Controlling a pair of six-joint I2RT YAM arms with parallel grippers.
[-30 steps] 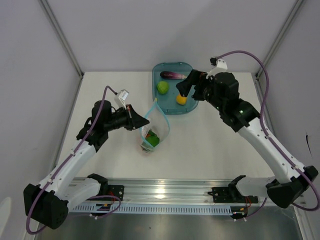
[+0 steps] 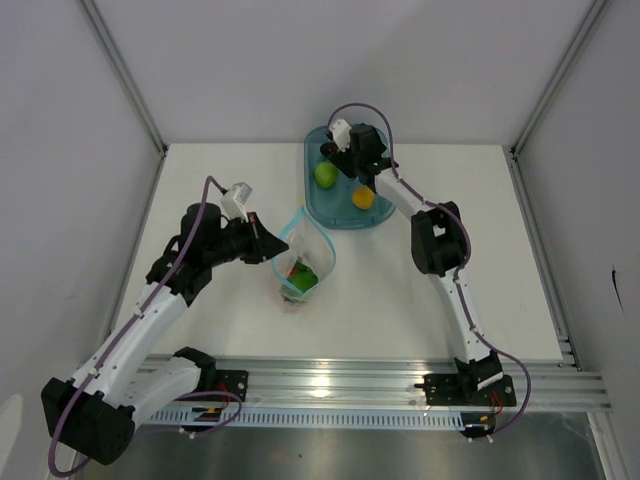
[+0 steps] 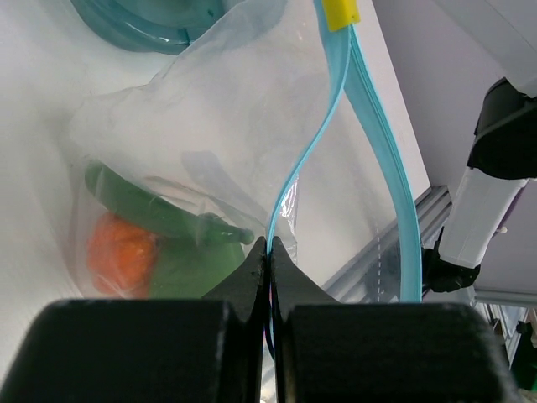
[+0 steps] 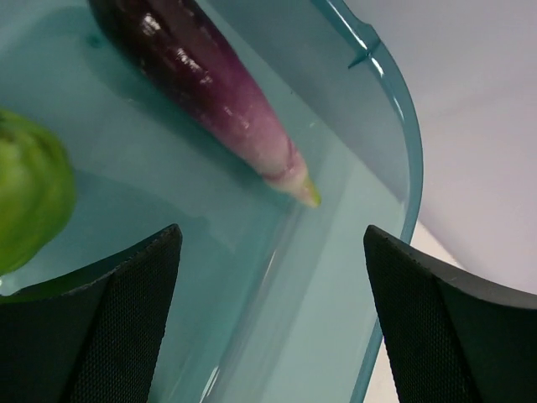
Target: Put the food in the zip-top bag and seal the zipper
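Note:
The clear zip top bag (image 2: 317, 250) stands mouth-open on the table with its light blue zipper edge upward. Inside it are a green pepper-like food (image 3: 193, 267), a long green one (image 3: 138, 204) and an orange-red one (image 3: 122, 252). My left gripper is shut on the bag's blue edge, which runs between its fingertips. Over the blue tray (image 2: 330, 210), my right gripper is open with nothing between its fingers. A dark purple eggplant (image 4: 222, 101) lies in the tray ahead of those fingers, its pale tip nearest them. The right arm partly covers it from above.
In the tray also lie a round green food (image 2: 325, 174) and an orange one (image 2: 363, 198). A yellow zipper slider (image 3: 340, 13) sits at one end of the bag's edge. The table's right side is bare.
My right arm has swung left and away from the robot's base, bringing its gripper over the eggplant in the tray. The left gripper and bag shifted slightly left.

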